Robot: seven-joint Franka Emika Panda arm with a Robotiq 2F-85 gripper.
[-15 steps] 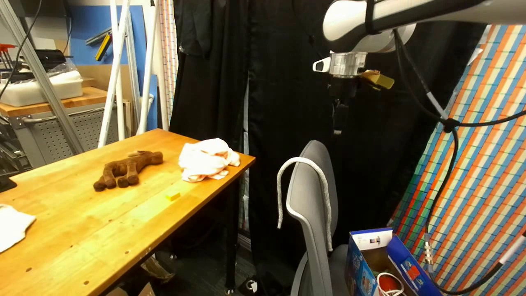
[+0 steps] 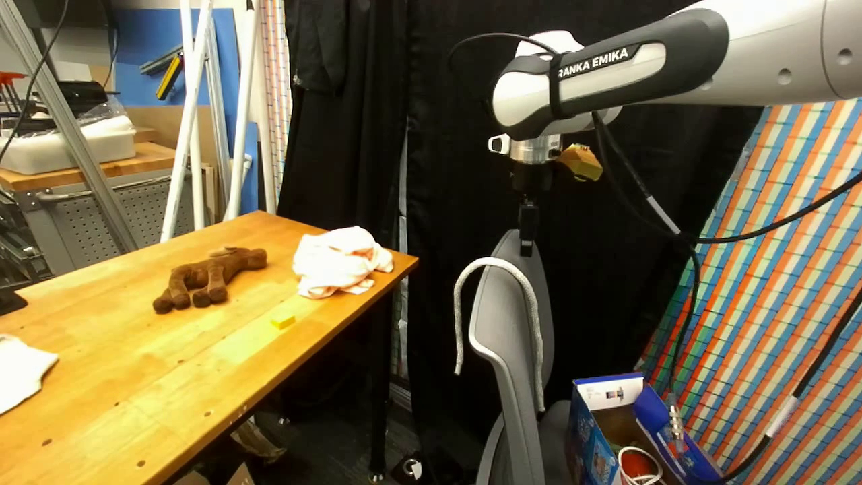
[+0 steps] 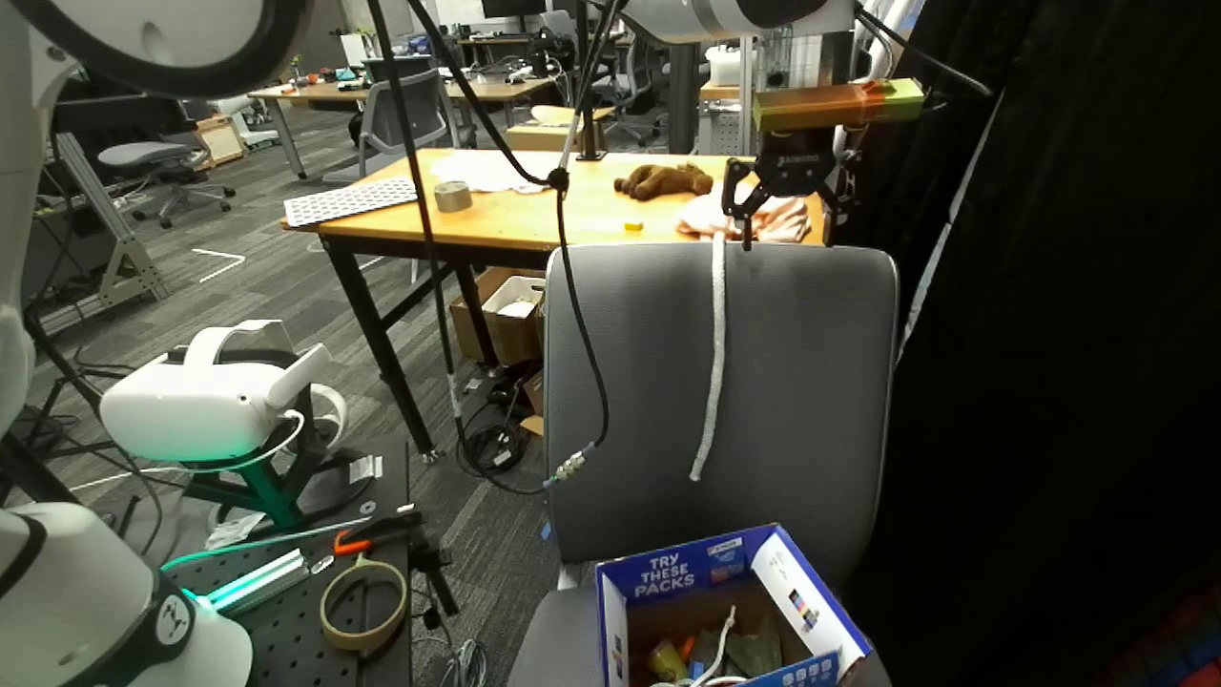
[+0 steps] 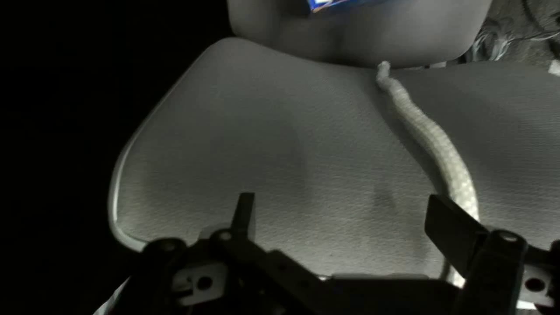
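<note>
A pale rope hangs over the top edge of the grey chair back, one end down each side. My gripper points down at the top of the chair back. Its fingers stand wide apart and hold nothing. In exterior view 2 the rope lies just left of my gripper, outside the gap between its fingers. From the wrist, the rope runs down behind the right finger, which hides part of it; only chair fabric shows between the fingers.
On the chair seat stands a blue box holding assorted items. Behind the chair, a wooden table carries a brown plush toy, a pale crumpled cloth and a small yellow block. A black curtain hangs close beside the chair.
My arm has come lower and shifted left in exterior view 1, bringing the gripper from above the chair to its top edge. Rope, chair and table objects look unmoved.
</note>
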